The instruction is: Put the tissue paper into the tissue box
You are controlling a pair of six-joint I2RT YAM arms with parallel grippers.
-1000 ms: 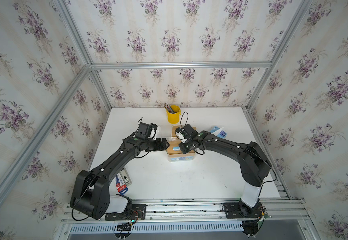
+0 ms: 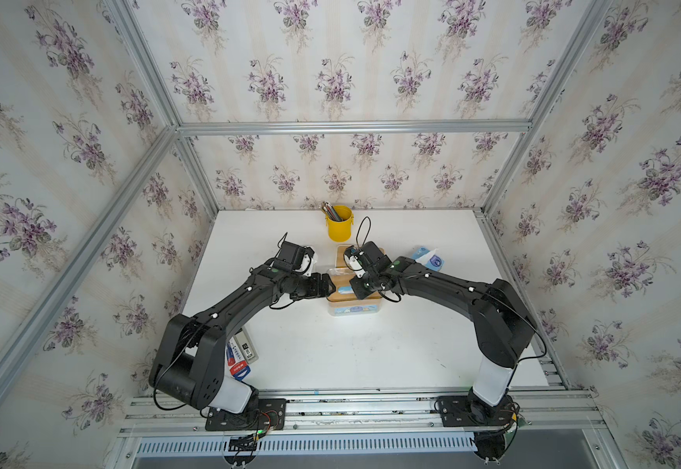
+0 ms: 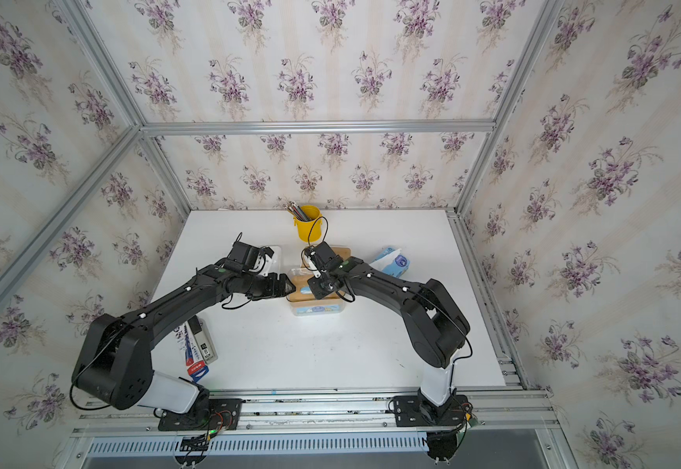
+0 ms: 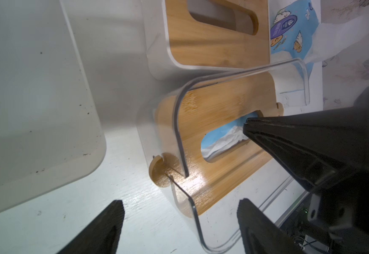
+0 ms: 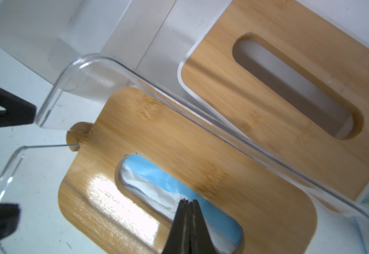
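Note:
A clear tissue box (image 2: 354,309) stands mid-table, and its wooden lid (image 5: 150,114) lies inside the box walls. Through the lid's slot shows the tissue pack (image 5: 163,182), blue with white tissue. My right gripper is shut with nothing seen between its fingers; its tips are over the slot. In the left wrist view those same dark tips reach the slot's far end. My left gripper stands open at the box's left end, facing the notch in the wall, fingers (image 4: 104,228) apart. The rest of the pack is hidden under the lid.
A second box with an empty-looking slotted lid (image 5: 256,93) stands right behind. A translucent bin (image 4: 32,105) is beside the boxes at left. Blue tissue packaging (image 2: 431,258) lies at back right, a yellow bucket (image 2: 340,226) at the back. The front table is clear except for a few items at the front left.
My left gripper has moved slightly right and down in the picture, closer to the box's left end. My right gripper closed its fingers at the lid's slot but caught none of the white tissue. The right arm has hardly moved and the box stays in place.

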